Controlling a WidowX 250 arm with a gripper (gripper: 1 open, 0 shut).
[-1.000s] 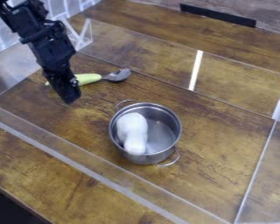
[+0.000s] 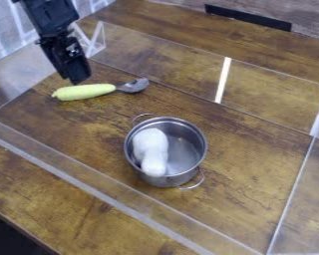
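Observation:
My black gripper (image 2: 72, 74) hangs open in the upper left, above and behind a pale yellow-green elongated object (image 2: 83, 92). A grey metal spoon-like piece (image 2: 133, 86) lies at that object's right end. A steel pot (image 2: 186, 147) with two wire handles stands right of centre toward the front, holding a white elongated object (image 2: 152, 151).
The wooden table (image 2: 69, 189) has clear room at the right and front left. Transparent panels edge the area. A short white strip (image 2: 223, 80) lies at the back right, and a dark bar (image 2: 249, 16) is at the far back.
My gripper has moved up and back toward the top left, uncovering more of the yellow-green object. The pot and the things on the table have not visibly moved.

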